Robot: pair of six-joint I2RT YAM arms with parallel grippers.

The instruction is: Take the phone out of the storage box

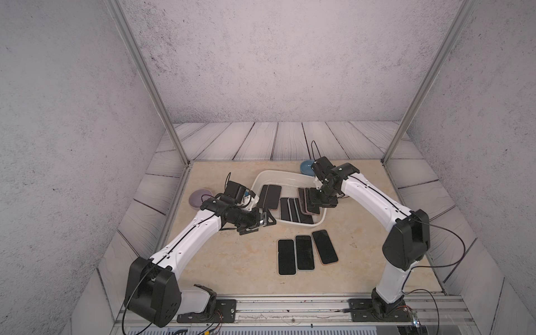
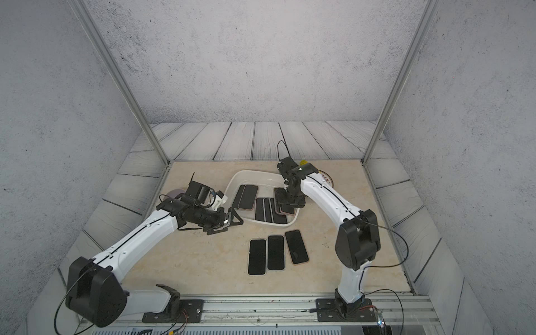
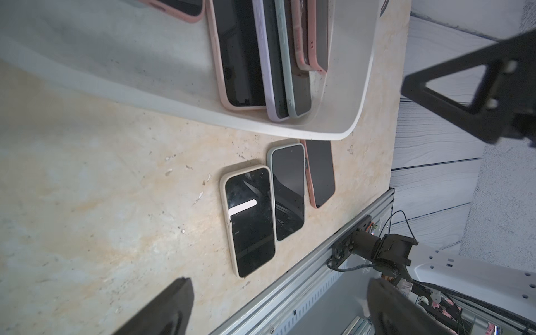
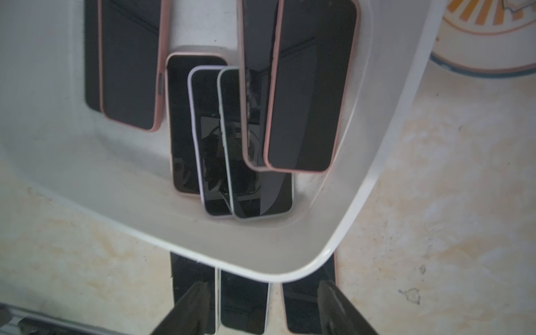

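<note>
The cream storage box (image 1: 287,178) holds several dark phones. At its left lies a pink-edged phone (image 4: 129,61) overlapping another; in the middle sit a pink-edged, a lilac-edged (image 3: 268,61) and a pale green-edged phone (image 4: 256,195). On the right, two more pink-edged phones, overlapping, rest partly over these. Above the box's right side my right gripper hangs part open, its fingers apart with no phone gripped. My left gripper (image 1: 263,221) is open near the box's front left edge, empty.
In front of the box, three phones lie on the table: a left one (image 1: 286,256), a middle one (image 1: 305,252) and a tilted right one (image 1: 325,246). Behind stand a blue bowl (image 1: 307,167) and a plate (image 4: 491,50); a purple bowl (image 1: 200,198) is at left.
</note>
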